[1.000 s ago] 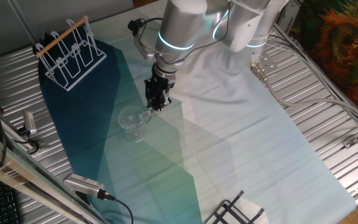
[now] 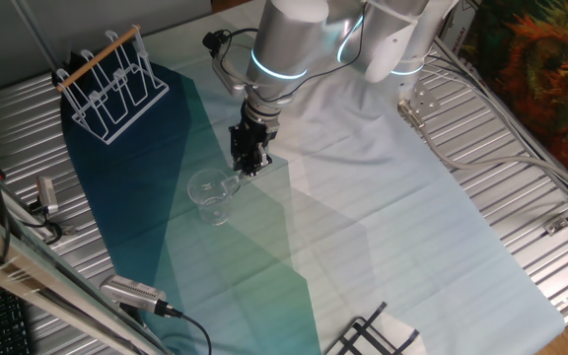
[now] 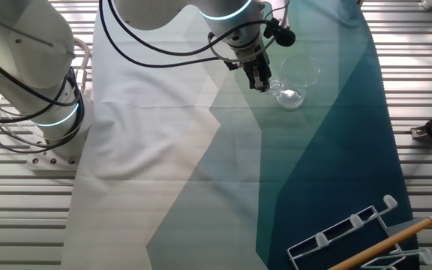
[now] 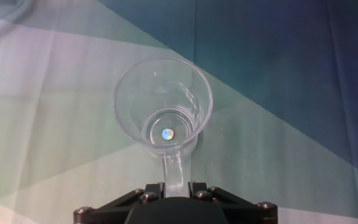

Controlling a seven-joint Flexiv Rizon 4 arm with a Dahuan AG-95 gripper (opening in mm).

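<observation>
A clear, see-through mug (image 4: 163, 102) stands upright on the green part of the cloth, its mouth facing up toward the wrist camera. Its handle (image 4: 174, 174) points back at my gripper and lies between the two fingertips, which sit close on either side, so the fingers look shut on it. Exterior view 1 has the gripper (image 2: 252, 168) at the handle side of the mug (image 2: 211, 195). In exterior view 2 the gripper (image 3: 259, 84) reaches the mug (image 3: 295, 86) from the left. A small shiny round spot shows at the mug's bottom.
A white wire rack with a wooden bar (image 2: 113, 84) stands on the dark blue cloth. A dark wire frame (image 2: 373, 335) lies at the near edge, and a camera (image 2: 134, 293) is mounted at the left. Much of the pale cloth (image 2: 392, 237) is free.
</observation>
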